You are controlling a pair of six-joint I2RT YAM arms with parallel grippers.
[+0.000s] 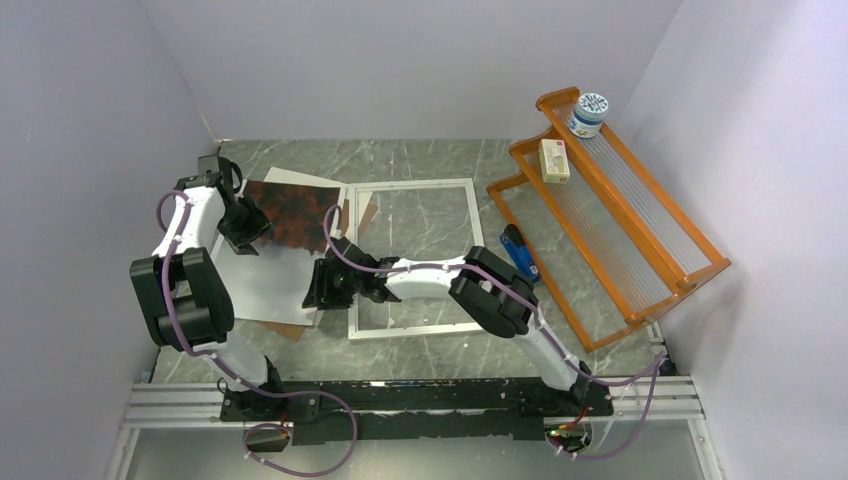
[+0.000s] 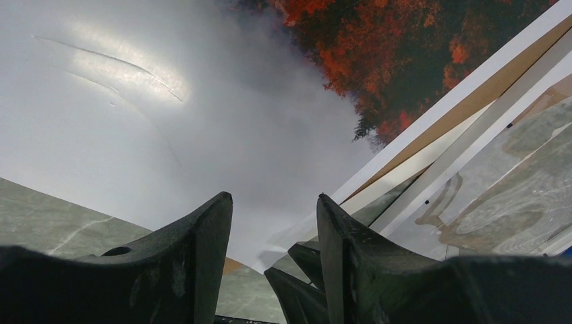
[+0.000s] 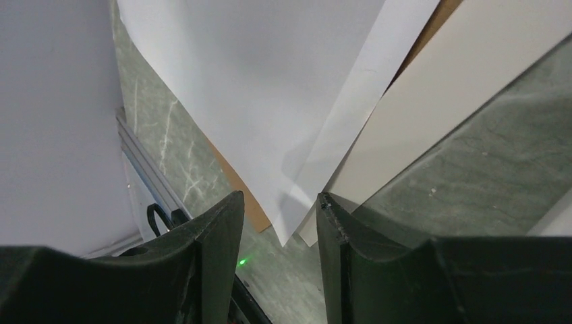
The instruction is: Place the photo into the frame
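The photo, dark red autumn trees over a pale misty lower half, lies flat on the left of the table. It rests on cream and brown sheets. The white frame lies flat to its right. Over the photo's left side, my left gripper is open, with a gap between its fingers. My right gripper is open above the photo's near right corner. That corner shows between and beyond its fingertips; whether they touch it I cannot tell.
Beneath the photo, a brown board and a cream sheet stick out. A wooden rack holding a jar and a small box stands at right. A blue tool lies beside it. My right arm crosses over the frame.
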